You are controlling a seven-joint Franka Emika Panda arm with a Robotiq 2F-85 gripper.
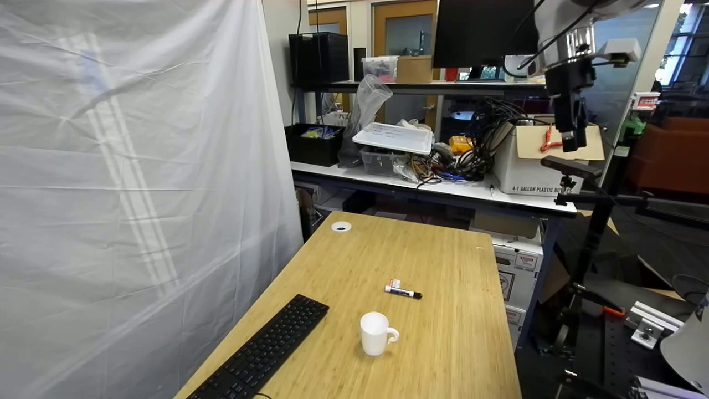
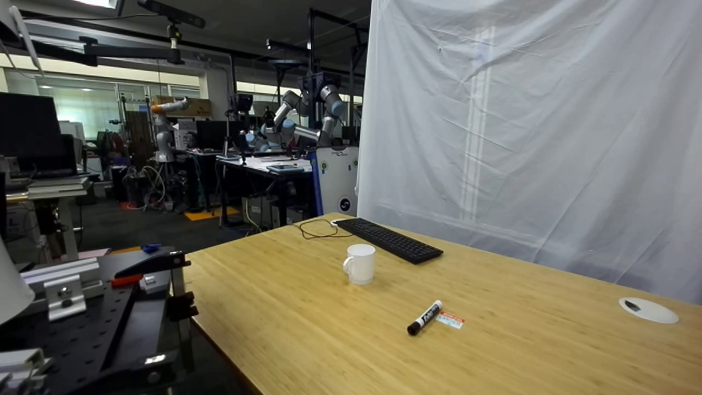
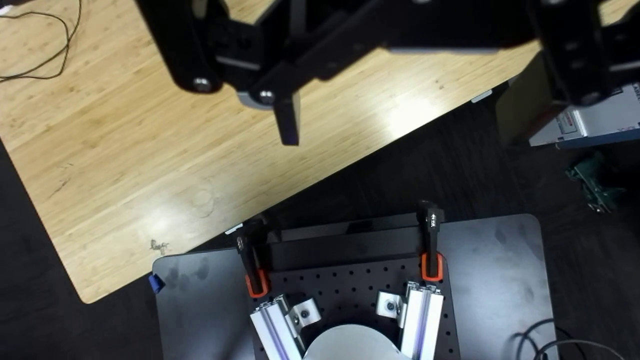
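Note:
High above the table's right side in exterior view 1, my gripper [image 1: 574,141] points downward, well away from every object on the tabletop. The wrist view shows its fingers [image 3: 288,123] spread wide, with no object between them, so it is open. A white mug [image 1: 374,333] stands upright on the wooden table [image 1: 445,259], its handle toward the right. Farther back, a black-and-white marker [image 1: 402,292] lies beside a small red-and-white label [image 2: 451,320]. A black keyboard [image 2: 389,240] rests along the curtain side. The wrist view includes neither mug nor marker.
A white disc [image 2: 649,310] lies at the table's far end. The white curtain [image 1: 153,199] borders one long side, and a cluttered shelf [image 1: 465,190] stands behind. Black clamps [image 3: 432,240] sit at my base. Much of the tabletop is clear.

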